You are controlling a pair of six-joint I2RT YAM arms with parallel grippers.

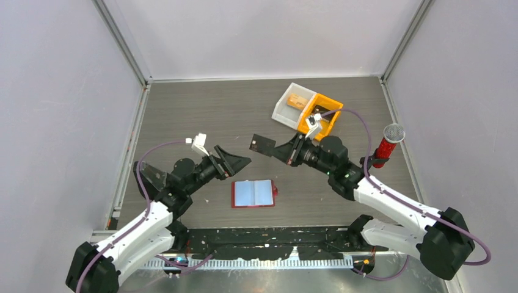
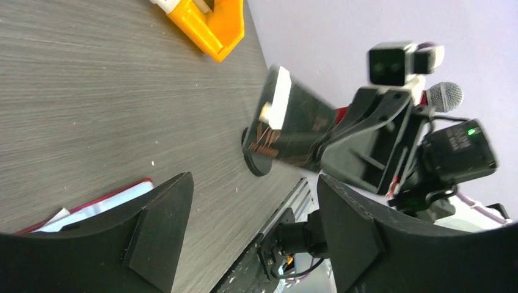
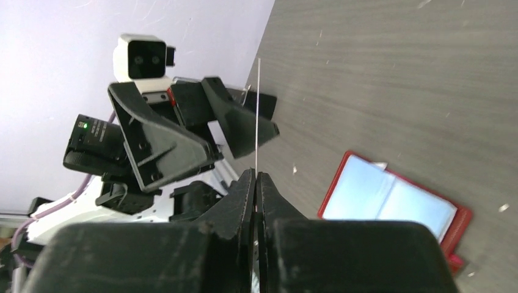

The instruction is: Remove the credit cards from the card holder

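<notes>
A dark, thin credit card is held in the air above the table, with my right gripper shut on one end of it. In the left wrist view the card shows a white stripe and a small gold-toned patch. Seen edge-on in the right wrist view, the card is a thin line rising from the shut fingertips. My left gripper stands open to the left of the card, apart from it and empty. The red card holder lies spread on the table below, with pale blue inner sides.
A two-part bin stands at the back, with a white compartment containing an orange item and a yellow compartment containing a dark item. A red microphone stands at the right edge. Bare table surrounds the holder.
</notes>
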